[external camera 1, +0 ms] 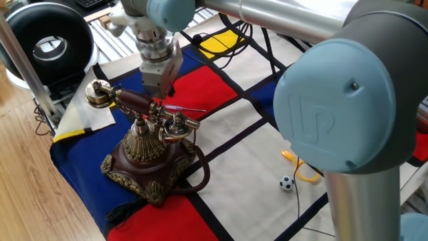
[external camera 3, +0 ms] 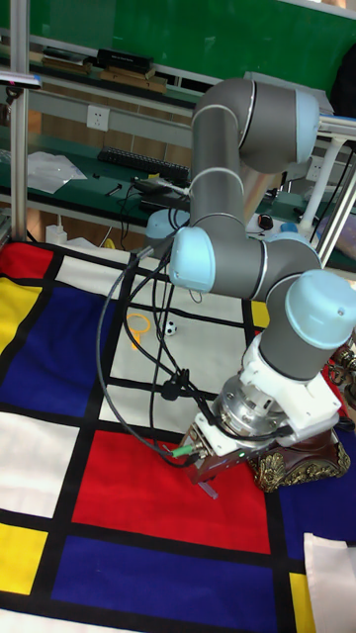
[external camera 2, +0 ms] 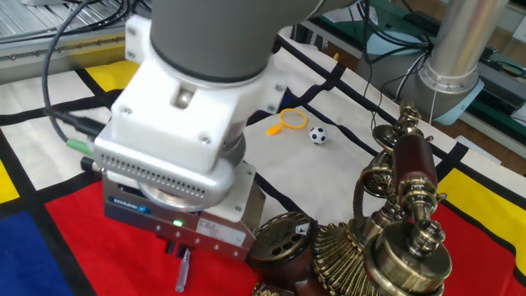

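Note:
A small screwdriver (external camera 1: pixel 184 108) with a pale handle and thin shaft lies on the red patch of the cloth, just beyond the telephone. My gripper (external camera 2: pixel 176 248) points down over that patch, its short dark fingers close above the screwdriver's handle (external camera 2: pixel 182 270). The handset partly covers the fingertips in exterior view 1. How far apart the fingers stand, and whether they touch the handle, does not show.
An antique telephone (external camera 1: pixel 144 150) stands close beside my gripper, its handset (external camera 1: pixel 134 100) raised on the cradle. A toy football (external camera 1: pixel 286 183) and a yellow ring-shaped item (external camera 2: pixel 293 118) lie on the white patch. Dark cables (external camera 3: pixel 102 348) hang from the arm. The cloth's left side in exterior view 3 is clear.

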